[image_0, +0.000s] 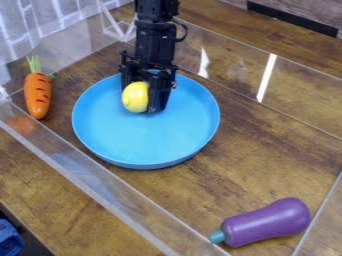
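A blue plate (147, 135) lies on the wooden surface. On its back part sits a round yellow object (135, 98), with the black gripper (144, 90) directly over and around it, coming down from the top. The dark fingers partly cover the yellow object; whether they are closed on it is hard to make out.
An orange toy carrot (38, 95) lies left of the plate. A purple toy eggplant (267, 220) lies at the front right. Clear plastic walls run along the sides. A blue item (7, 240) shows at the bottom left corner. The wood right of the plate is bare.
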